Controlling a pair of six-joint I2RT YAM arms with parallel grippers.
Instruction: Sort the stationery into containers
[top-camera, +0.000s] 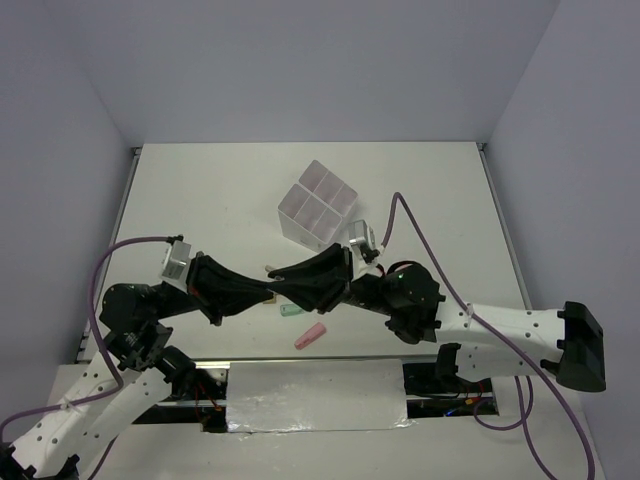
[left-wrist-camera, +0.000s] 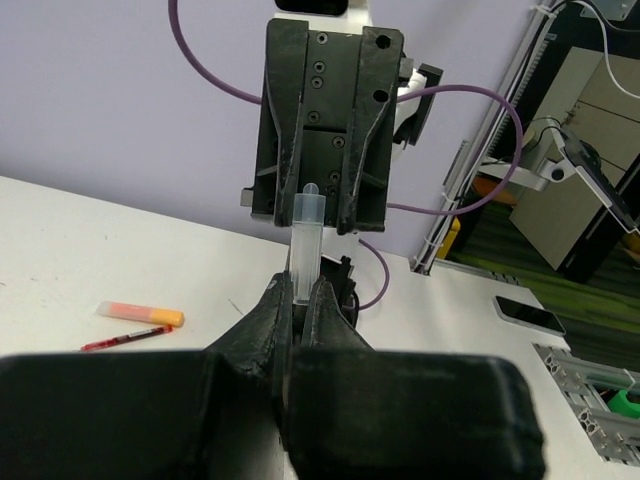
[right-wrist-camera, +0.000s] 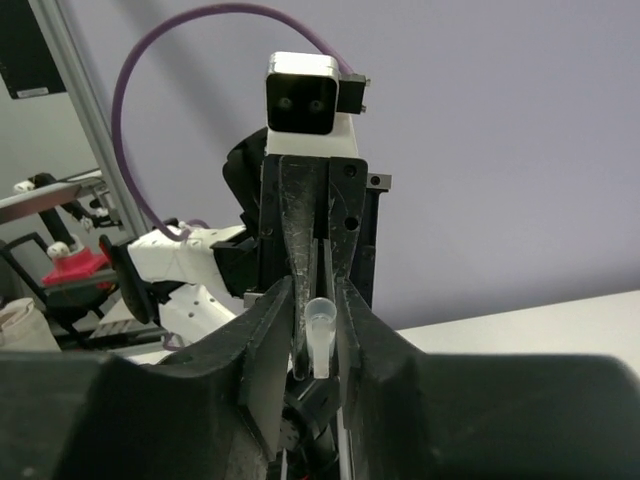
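My left gripper (top-camera: 262, 292) is shut on a small translucent stick (left-wrist-camera: 307, 240), held upright at its fingertips in the left wrist view and end-on in the right wrist view (right-wrist-camera: 320, 335). My right gripper (top-camera: 285, 283) meets it from the right, fingers closed in around the stick's far part; whether they grip it is unclear. On the table lie a pink item (top-camera: 310, 336), a green item (top-camera: 292, 309), an orange-capped highlighter (left-wrist-camera: 140, 313) and a red pen (left-wrist-camera: 125, 338). The compartmented container (top-camera: 318, 205) stands behind the grippers.
The white table (top-camera: 190, 200) is clear at back left and right. Grey walls bound it. A phone (left-wrist-camera: 529, 315) lies near an edge in the left wrist view.
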